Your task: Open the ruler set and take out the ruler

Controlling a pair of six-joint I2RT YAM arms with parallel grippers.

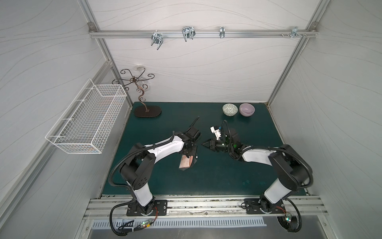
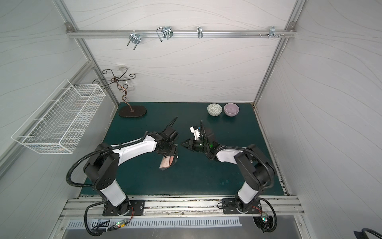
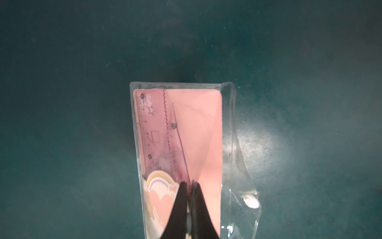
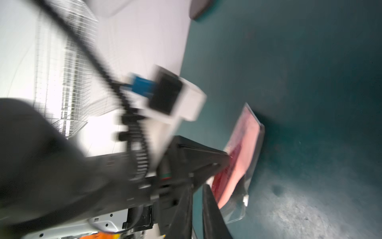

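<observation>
The ruler set [image 3: 199, 119] is a clear pouch with a pink card, purple rulers [image 3: 150, 123] and a rainbow design, its clear flap opened out to the right. My left gripper is shut over its middle, at a thin plastic edge; whether that edge is pinched is unclear. In the top views the set [image 1: 185, 161] lies below the left gripper. My right gripper stands just right of it, its fingers slightly apart at the bottom of the right wrist view, with nothing seen held.
Two bowls [image 1: 229, 110] [image 1: 246, 110] stand at the back right, a metal stand [image 1: 147, 112] at the back left. A wire basket [image 1: 85, 119] hangs on the left wall. The table is clear around the set.
</observation>
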